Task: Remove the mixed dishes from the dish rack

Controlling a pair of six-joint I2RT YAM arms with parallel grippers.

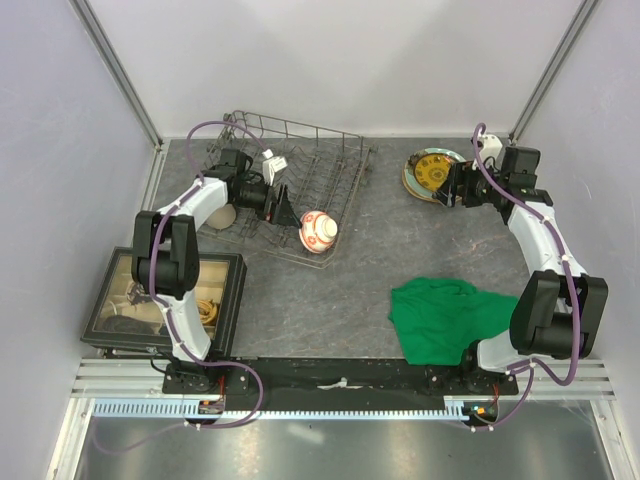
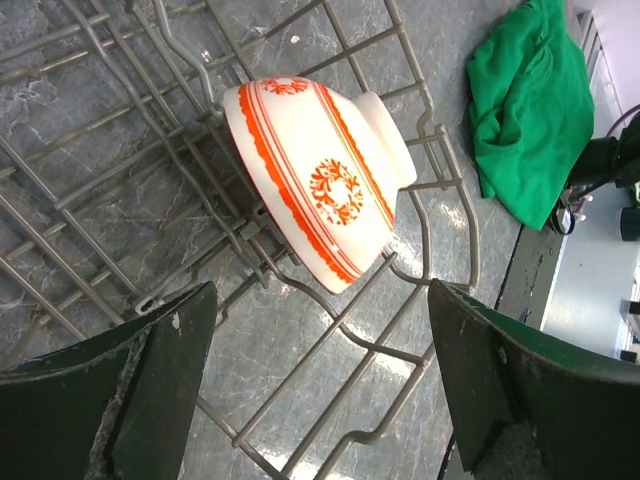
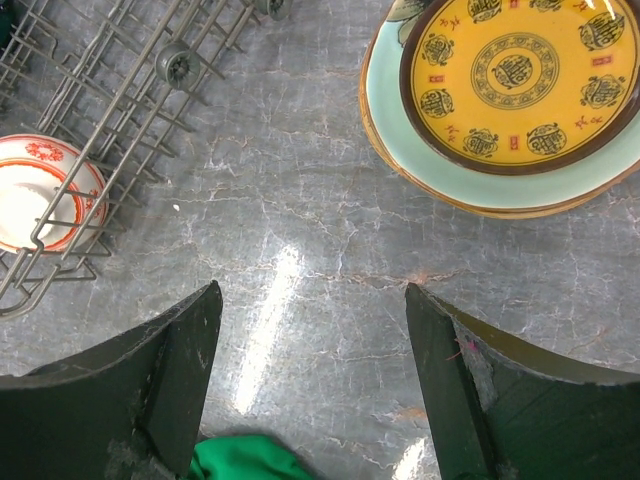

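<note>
A white bowl with orange patterns (image 1: 318, 231) leans on its side in the front right part of the wire dish rack (image 1: 345, 190). My left gripper (image 1: 280, 207) is over the rack, just left of the bowl; in the left wrist view the bowl (image 2: 320, 180) lies ahead of the open fingers (image 2: 165, 370), with nothing between them. A yellow plate (image 1: 433, 171) rests on a pale green plate (image 1: 411, 186) at the back right of the table. My right gripper (image 1: 455, 190) stands open and empty by the plates' right front edge. Part of a cup (image 1: 219, 216) shows behind the left arm.
An open case (image 1: 236, 300) with a yellow cable sits at the front left. A green cloth (image 1: 450, 318) lies at the front right. The grey table (image 1: 385, 240) is clear between the rack and the plates.
</note>
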